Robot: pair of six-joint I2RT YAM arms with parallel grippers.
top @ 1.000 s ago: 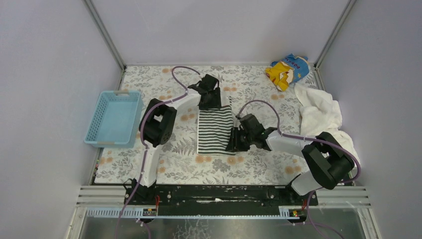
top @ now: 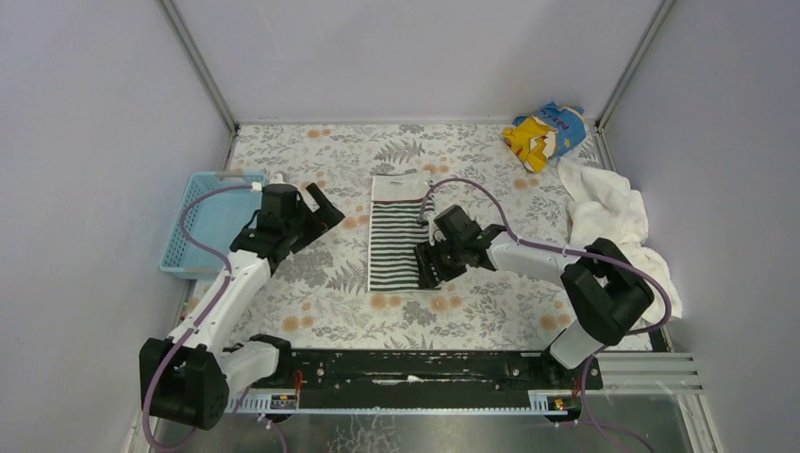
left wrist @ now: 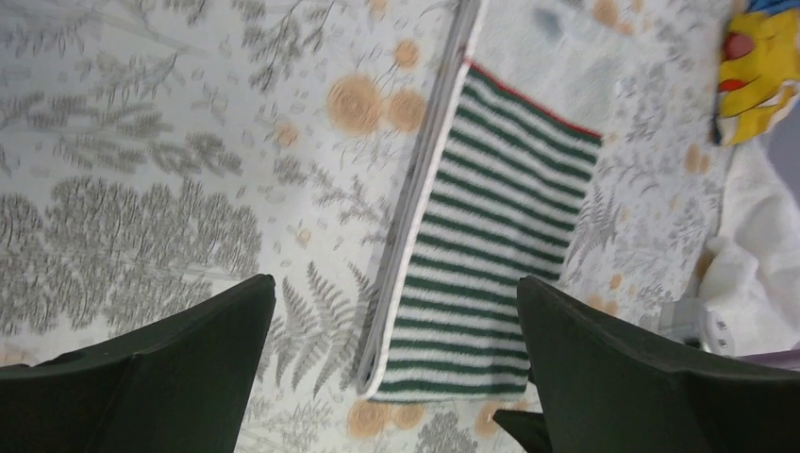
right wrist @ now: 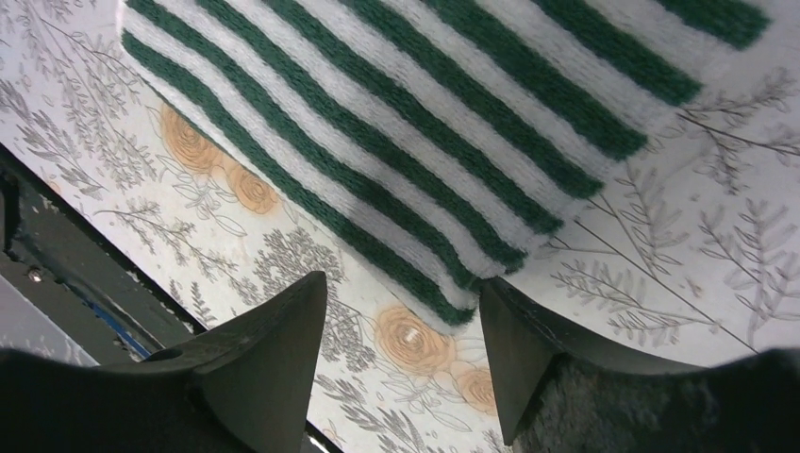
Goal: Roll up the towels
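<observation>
A green-and-white striped towel [top: 396,241] lies flat in the middle of the table, folded lengthwise, its plain far end beyond a thin red line. Its layered left edge shows in the left wrist view, where the striped towel [left wrist: 481,236] runs diagonally. My left gripper [top: 325,209] is open, left of the towel and apart from it. Over the towel's near right corner stands my right gripper [top: 431,264], also open. In the right wrist view that corner of the striped towel [right wrist: 453,307] reaches between the open fingers, which do not grip it.
A light blue basket [top: 171,253] stands at the left, partly behind the left arm. White towels [top: 604,203] lie heaped along the right edge. A blue and yellow bag [top: 547,134] sits at the far right. Patterned tabletop is clear around the striped towel.
My left gripper has opened and swung left, off the towel's far end. My right gripper has opened and shifted slightly left at the near corner. The towel has moved slightly left.
</observation>
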